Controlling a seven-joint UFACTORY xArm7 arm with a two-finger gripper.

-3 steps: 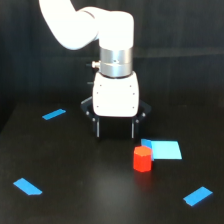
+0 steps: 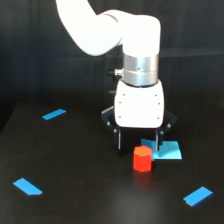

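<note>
A red block with a many-sided top stands upright on the dark table, just in front of a light blue square. My gripper points down close above and behind the block. Its two dark fingers are spread wide, one on each side, so it is open. Nothing shows held between them. How far the fingertips are from the table cannot be judged from this one view.
Strips of blue tape lie on the table at the back left, front left and front right. A darker blue patch adjoins the light square. Elsewhere the dark surface is clear.
The arm has moved right and slightly toward the camera, bringing the open gripper from left of the red block to over it. The block has not visibly moved.
</note>
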